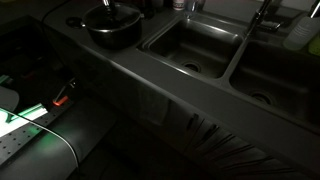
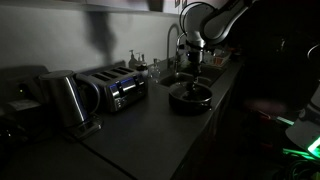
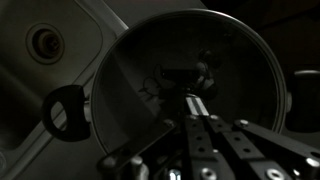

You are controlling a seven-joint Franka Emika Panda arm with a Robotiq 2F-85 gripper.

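Observation:
A dark two-handled pot stands on the counter left of the sink. Its round top, apparently a glass lid, fills the middle of the wrist view, with a dim shape like a reflection or a knob at its centre. My gripper is above that centre, its fingers close together and nothing visible between them. In the second exterior view the arm reaches in from above, over the pot. Darkness hides whether the fingertips touch the lid.
A double-basin sink with a faucet adjoins the pot. A toaster and a metal kettle stand along the wall. Bare counter lies in front of them. The room is very dark.

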